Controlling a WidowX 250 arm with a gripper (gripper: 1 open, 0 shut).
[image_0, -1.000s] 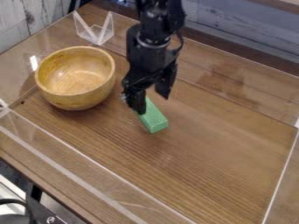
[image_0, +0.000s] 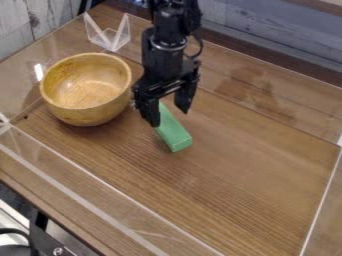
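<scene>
The black gripper (image_0: 163, 100) hangs open over the upper end of a green bar (image_0: 173, 134), which lies on the wooden table (image_0: 247, 170) near the centre. The bar's top end is partly hidden by the gripper; whether the fingers touch it is unclear. A wooden bowl (image_0: 86, 85) sits to the left of the gripper.
A small clear V-shaped plastic object (image_0: 110, 32) stands at the back left, with another whitish piece at the left edge. The right and front of the table are clear; a wall borders the back.
The gripper has shifted slightly to the left since about a second ago, uncovering a little more of the green bar. The bowl has not moved.
</scene>
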